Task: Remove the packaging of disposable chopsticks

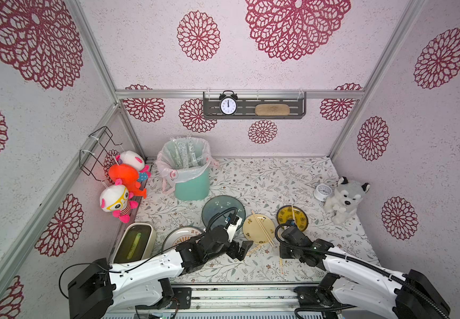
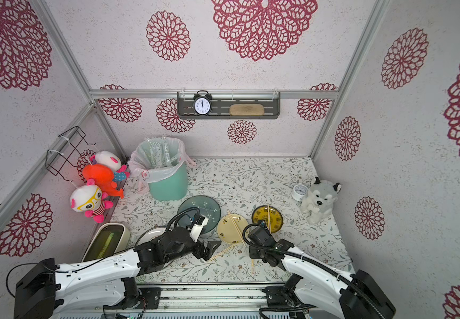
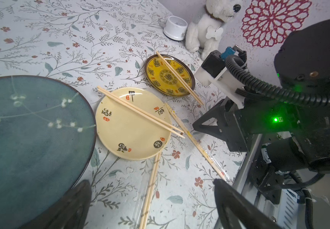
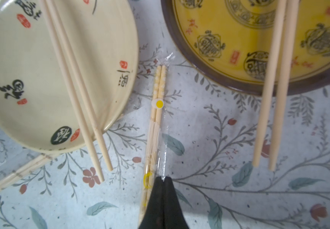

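In the right wrist view my right gripper is shut with nothing between its fingers. A pair of wrapped chopsticks (image 4: 153,141), with an egg-shaped mark and clear film, lies on the cloth just left of those fingers, outside them. The left wrist view shows this wrapped pair (image 3: 199,147) running beside the right gripper. My left gripper stands open, its fingers blurred at either side of the view. Between them lies a second pair of chopsticks (image 3: 152,187) in clear film, its far end against the cream plate.
Bare chopsticks lie across the cream plate (image 3: 119,139) and the yellow plate (image 3: 155,82). A blue-green plate (image 3: 27,160) is on the left. Behind stands a green bin (image 1: 192,187) with clear wrappers inside. The table's back right holds a small round white object and a plush husky.
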